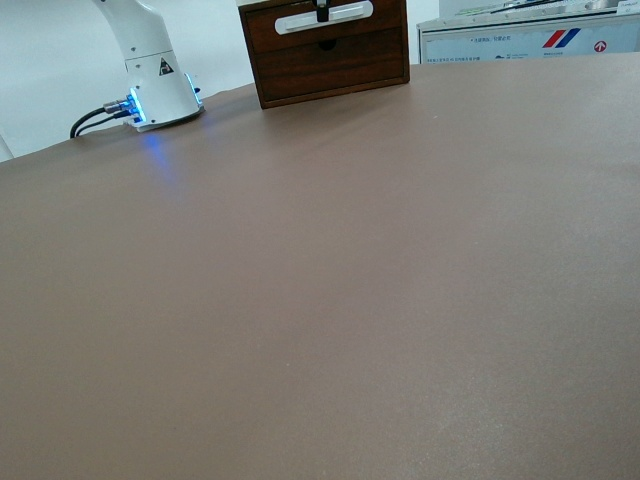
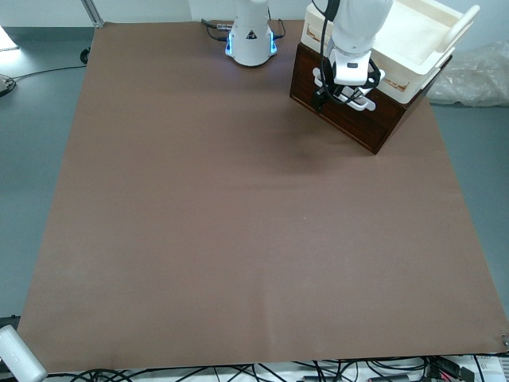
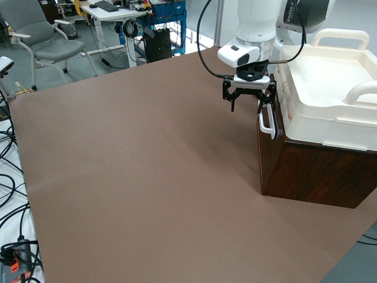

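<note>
A dark wooden drawer box sits at the back right of the brown table. A white plastic bin rests on top of it. My gripper hangs at the box's front face, by a white bar handle on the upper drawer. In the top view only its black tip shows over the middle of that bar. Whether the fingers are open or shut on the handle I cannot tell.
The robot's white base stands at the back with cables. The rest of the tabletop is bare. Cables lie along the near edge in the left view.
</note>
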